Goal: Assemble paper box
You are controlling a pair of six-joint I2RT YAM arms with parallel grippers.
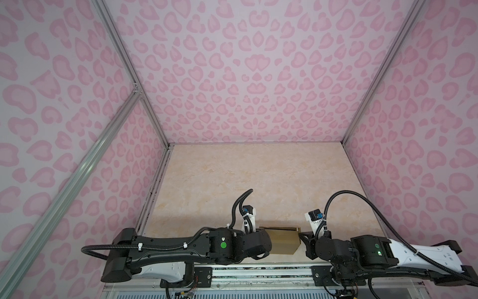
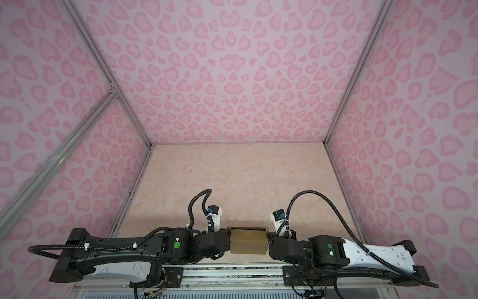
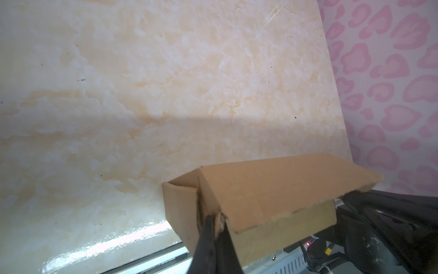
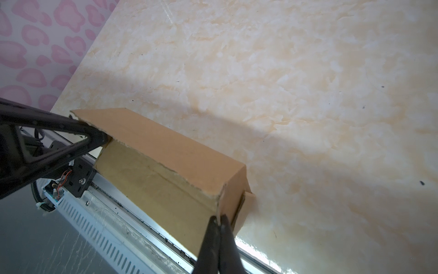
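A brown cardboard box with a folded top panel stands at the table's front edge between my grippers, also seen in the top right view. My left gripper is shut at one end, its tips against the box's corner edge where flaps meet. My right gripper is shut at the other end, tips at the corner below the top panel. Whether cardboard is pinched between either pair of fingertips is hard to tell.
The marble-patterned table is clear behind the box. Pink patterned walls enclose it on the sides and back. A metal rail runs along the front edge.
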